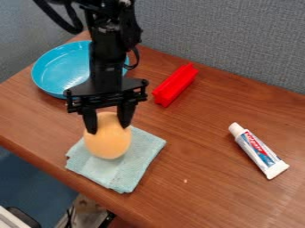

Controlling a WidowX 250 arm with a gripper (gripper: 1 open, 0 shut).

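Note:
My black gripper point(107, 119) reaches down from the top and is shut on a round, pale orange object point(107, 140), with a finger at either upper side of it. The orange object is on or just over a folded light teal cloth point(139, 165) near the table's front left edge; I cannot tell whether it touches the cloth.
A blue plate point(53, 73) lies at the back left, partly behind the arm. A red object point(176, 84) lies at the back centre, and a toothpaste tube point(258, 150) on the right. The wooden table point(215, 200) is bare at front right, with a grey partition behind.

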